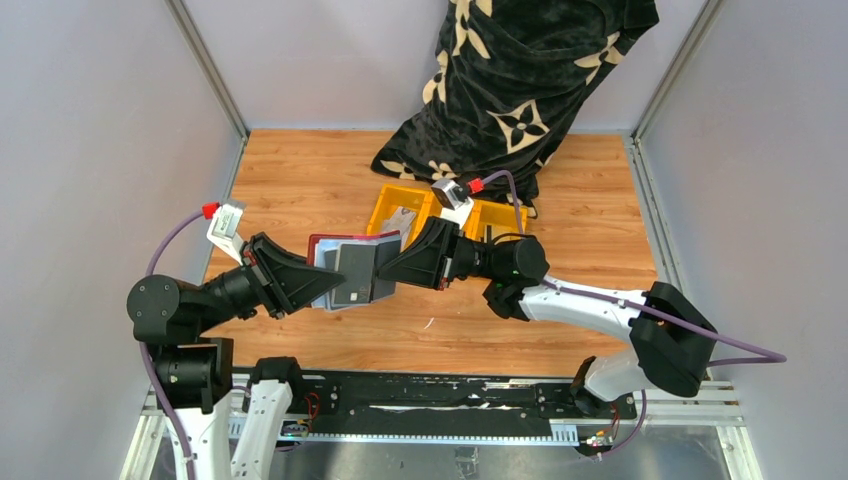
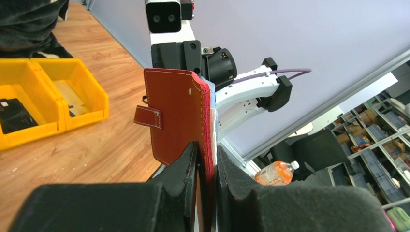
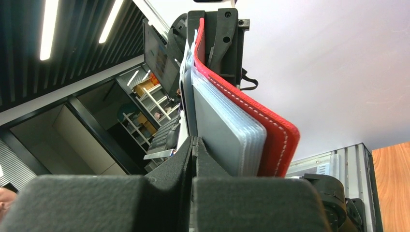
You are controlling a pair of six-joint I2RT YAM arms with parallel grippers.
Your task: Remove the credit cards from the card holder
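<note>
My left gripper (image 1: 338, 284) is shut on the red-brown card holder (image 2: 173, 111), which stands on edge with its clear sleeves spread. A dark grey card (image 1: 354, 272) shows among the sleeves in the top view. At the right side of the sleeves is my right gripper (image 1: 381, 272), its fingertips close against the dark edge there. In the right wrist view its fingers (image 3: 167, 166) are together, beside the stack of sleeves (image 3: 220, 121) and the red cover (image 3: 278, 145). No card shows clearly between them; their very tips partly overlap a dark card edge behind.
Yellow bins (image 1: 377, 208) stand on the table behind the right arm, with some items inside. A dark patterned cloth (image 1: 520, 110) hangs at the back. Bare wooden table (image 1: 450, 335) lies in front of and below the holder.
</note>
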